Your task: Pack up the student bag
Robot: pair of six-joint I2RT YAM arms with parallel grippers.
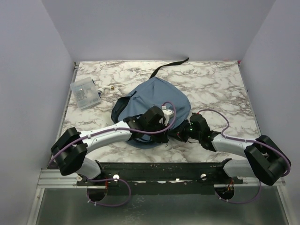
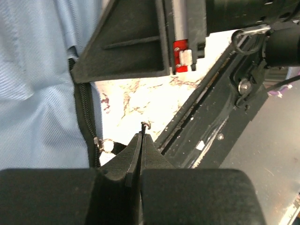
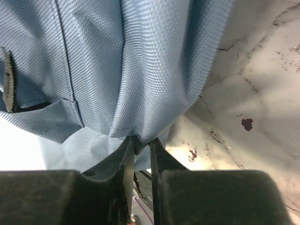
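A blue-grey fabric bag (image 1: 159,91) with black straps lies at the middle of the table in the top view. My left gripper (image 1: 161,137) is at its front edge, low beside a zipper; in the left wrist view its fingertips (image 2: 143,137) are shut, with a zipper pull (image 2: 107,145) just left of them and nothing clearly between them. My right gripper (image 1: 176,132) sits at the bag's front right, close beside the left one; in the right wrist view its fingers (image 3: 143,145) meet a fold of the bag, nearly closed around it.
A clear plastic case (image 1: 85,92) with small items beside it stands at the back left. The marble tabletop is otherwise free at the right and back. The table's dark front edge (image 1: 140,166) is close below both grippers.
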